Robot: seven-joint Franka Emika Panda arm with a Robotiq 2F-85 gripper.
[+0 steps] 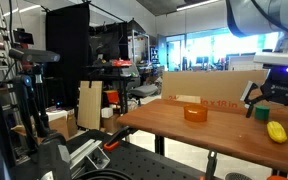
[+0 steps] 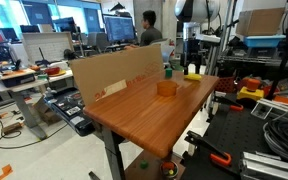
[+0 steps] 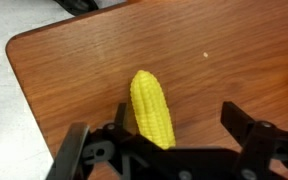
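A long yellow object [image 3: 152,108], shaped like a corn cob, lies on the wooden table; in exterior view 1 the same yellow object [image 1: 276,132] is near the table's right end. Directly over it hangs my gripper [image 1: 274,119], its fingers spread wide. From the wrist view, my gripper shows one dark finger on each side of the picture, the yellow object lying between them but touched by neither. The near end of the yellow object is hidden behind the gripper body.
An orange bowl [image 1: 195,113] stands toward the table's middle, and a green cup [image 1: 261,112] is behind the gripper. Cardboard panels [image 2: 124,72] line one long side. Bare tabletop [image 2: 149,120] stretches away from the bowl.
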